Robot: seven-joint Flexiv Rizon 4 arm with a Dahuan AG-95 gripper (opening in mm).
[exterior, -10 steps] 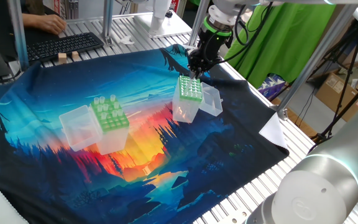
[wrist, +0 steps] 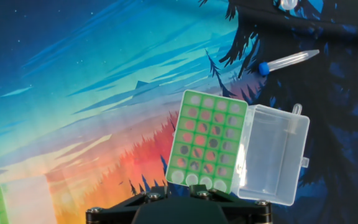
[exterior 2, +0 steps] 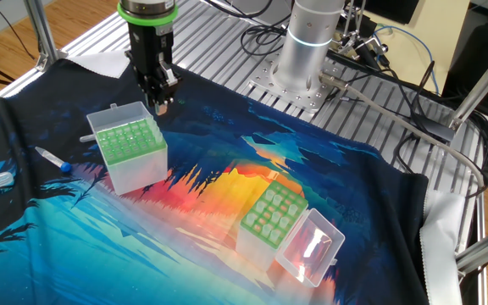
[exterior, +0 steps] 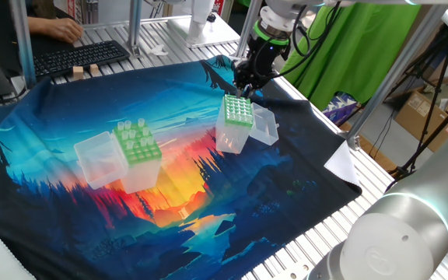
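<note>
In exterior view 2, my gripper [exterior 2: 161, 108] points down just behind a clear box with a green rack [exterior 2: 129, 141] of many holes, its lid standing open. The same green rack [wrist: 207, 140] lies just ahead of the gripper in the wrist view, with several clear tips in the row nearest me. The gripper's fingers [wrist: 155, 196] show only in part at the bottom edge, so their gap and anything between them cannot be made out. A second open box with a green rack [exterior: 137, 144] stands apart, several clear tips poking up from it.
A blue-capped tube [wrist: 289, 62] lies on the cloth beyond the near box's open lid [wrist: 270, 152]. The second box's lid [exterior: 102, 159] spreads out to its side. Printed cloth between the boxes is free. A keyboard [exterior: 82, 57] sits at the far edge.
</note>
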